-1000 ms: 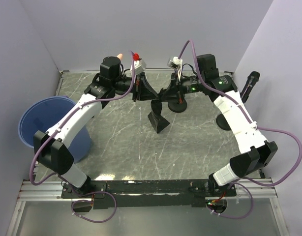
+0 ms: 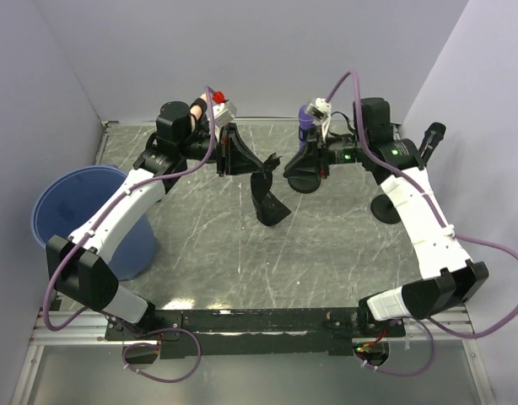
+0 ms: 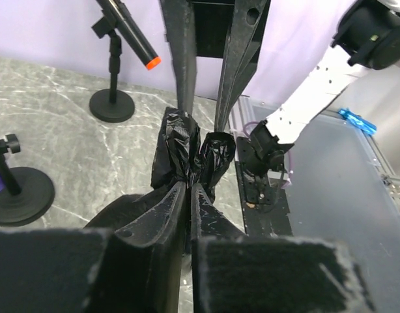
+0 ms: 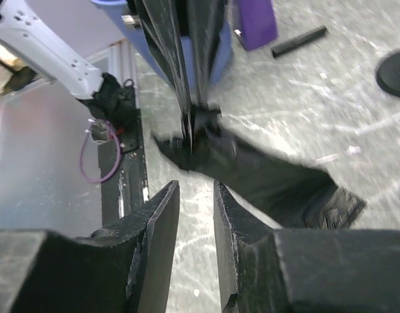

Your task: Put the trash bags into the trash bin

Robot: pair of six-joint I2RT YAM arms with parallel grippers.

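A black trash bag (image 2: 267, 198) hangs in the middle, its top gathered in my left gripper (image 2: 256, 169), which is shut on it; in the left wrist view the crumpled bag (image 3: 174, 156) rises between and above its fingertips. My right gripper (image 2: 297, 170) stands open just right of the bag, nothing between its fingers; in the right wrist view the bag (image 4: 271, 182) lies beyond them. The blue trash bin (image 2: 137, 245) stands at the far left.
Black stands (image 2: 385, 211) with round bases and a purple cylinder (image 2: 307, 118) are at the back and right. The grey marble table (image 2: 208, 253) is clear toward the front.
Since a second ago both grippers have drawn apart: the left moved left with the bag, the right moved right, away from the bag's top.
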